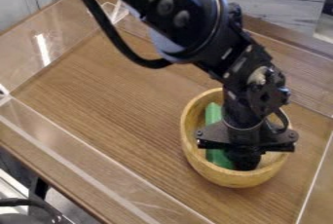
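A yellow bowl [235,177] sits on the wooden table at the right. A green object [213,116] lies inside it, partly covered by the gripper. My gripper [246,151] is lowered into the bowl over the green object. Its fingertips are mostly hidden by its dark body, so whether anything is between them does not show.
The wooden table [104,111] is clear to the left of the bowl. A pale wall stands along the back, and the table's left edge runs at the lower left.
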